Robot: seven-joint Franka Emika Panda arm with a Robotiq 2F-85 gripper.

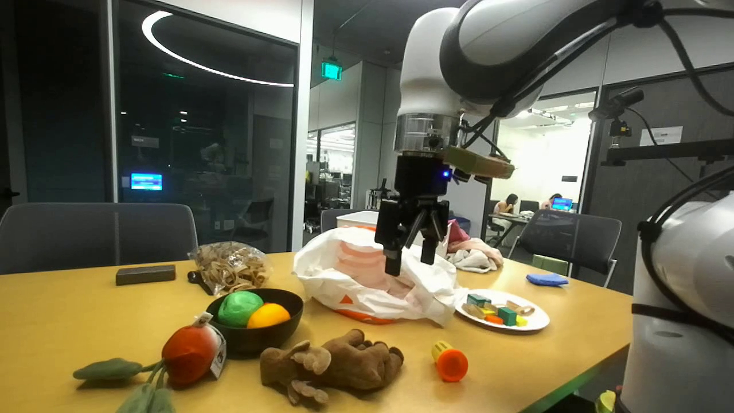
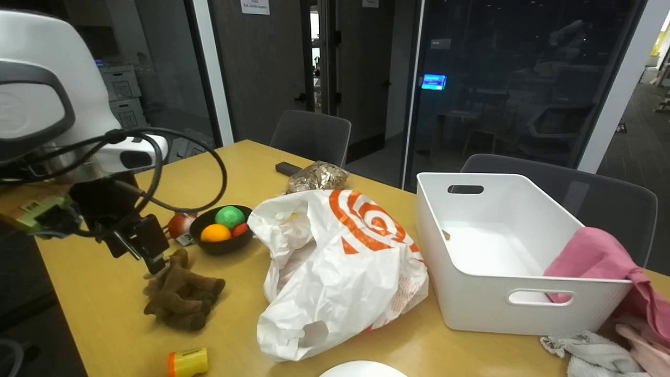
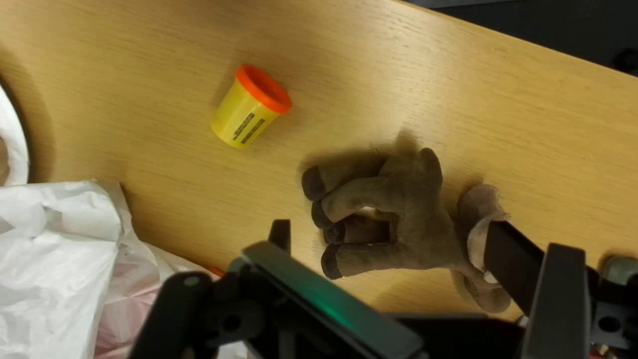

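My gripper (image 1: 410, 262) hangs open in the air above the table, its fingers pointing down and nothing held between them. A brown plush moose (image 1: 337, 365) lies on its side on the table. From the wrist view, the same plush moose (image 3: 418, 218) shows below the fingers, its head partly covered by one finger (image 3: 517, 260). Apart from it lies a yellow tub with an orange lid (image 3: 242, 113), tipped on its side.
A black bowl (image 1: 258, 341) holds a green and an orange item, near a red plush vegetable (image 1: 189, 354). Behind stand a white plastic bag (image 2: 339, 283) and a white bin (image 2: 534, 308) with pink cloth. Blocks sit on a white plate (image 1: 533, 323).
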